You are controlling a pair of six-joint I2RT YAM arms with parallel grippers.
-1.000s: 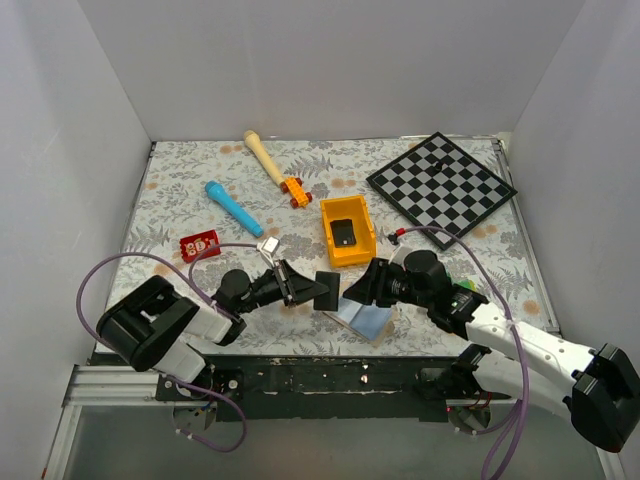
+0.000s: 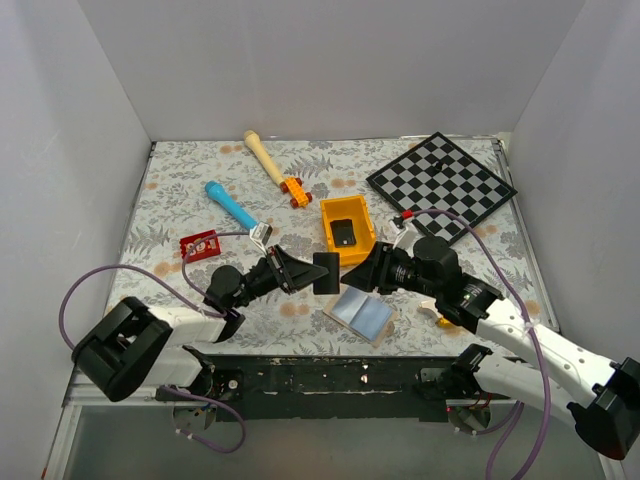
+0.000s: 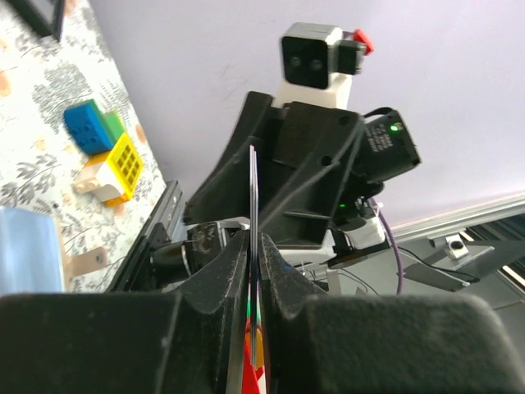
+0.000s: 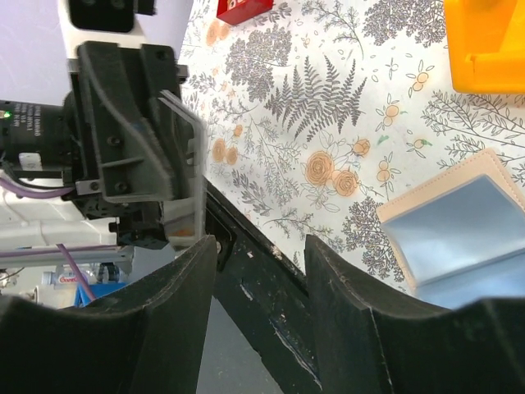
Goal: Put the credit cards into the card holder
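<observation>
A thin dark card (image 2: 327,273) stands edge-on between the two arms, held along its left side by my left gripper (image 2: 309,275). The left wrist view shows that card (image 3: 253,197) as a narrow upright line rising from the shut fingers. Close to the card's right side is my right gripper (image 2: 357,279), its fingers (image 4: 194,287) apart and no object between them in the right wrist view. A flat pale-blue piece with tan edges (image 2: 365,315) lies below on the table; whether it is the card holder I cannot tell.
Behind the grippers stands a yellow-orange bin (image 2: 329,238) with a black object (image 2: 343,232) inside. A red box (image 2: 200,246) and a blue stick (image 2: 231,207) lie left. The checkered board (image 2: 441,188) occupies the back right, and patterned cloth around the toys is bare.
Both grippers have shifted toward the back of the table, the left one carrying the card. My right gripper has also moved left, closer to the card.
</observation>
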